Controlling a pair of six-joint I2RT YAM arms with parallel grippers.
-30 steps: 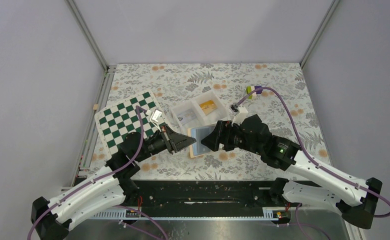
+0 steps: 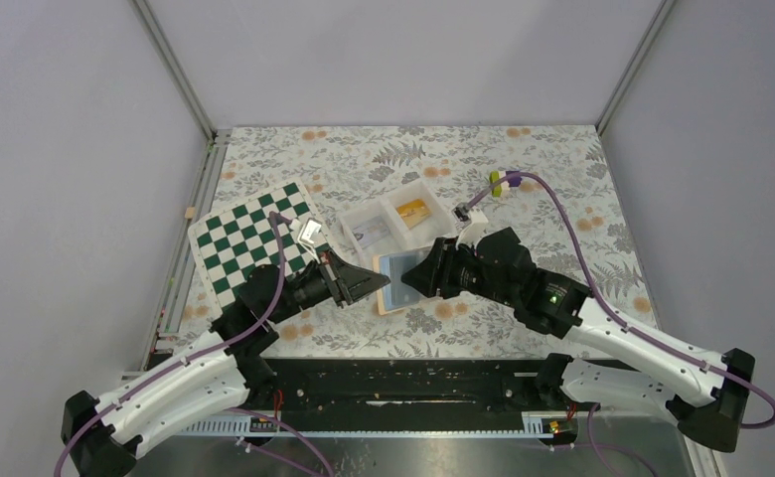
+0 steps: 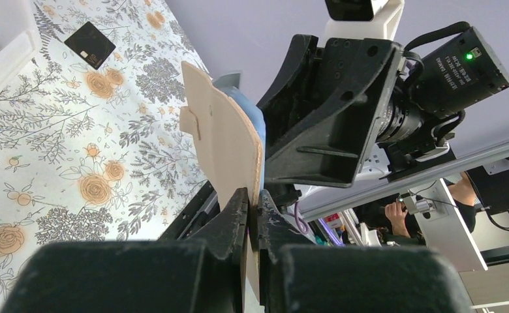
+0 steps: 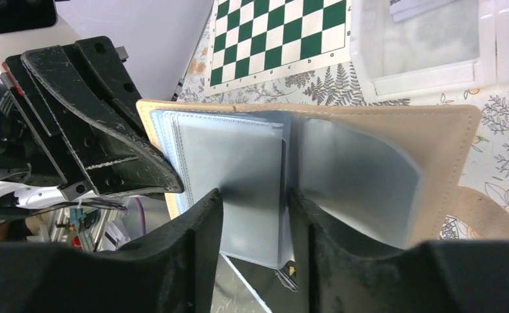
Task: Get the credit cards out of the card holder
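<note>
The tan card holder (image 2: 388, 298) is held up between the grippers, opened out with clear blue-tinted sleeves (image 4: 232, 156) showing. My left gripper is shut on its edge, seen end-on in the left wrist view. My right gripper has its fingers apart, one over the front sleeve's face, the other by the sleeve's inner edge. No card can be made out clearly in the sleeves. A black card (image 3: 90, 45) lies on the floral mat beyond the holder in the left wrist view.
A two-compartment clear container (image 2: 374, 204) behind the grippers holds cards. A green checkered board (image 2: 249, 229) lies at left and a small coloured object (image 2: 506, 181) at back right. The back of the mat is otherwise clear.
In the top view the right gripper has shifted very slightly around the holder. The left arm and the holder are almost unchanged.
</note>
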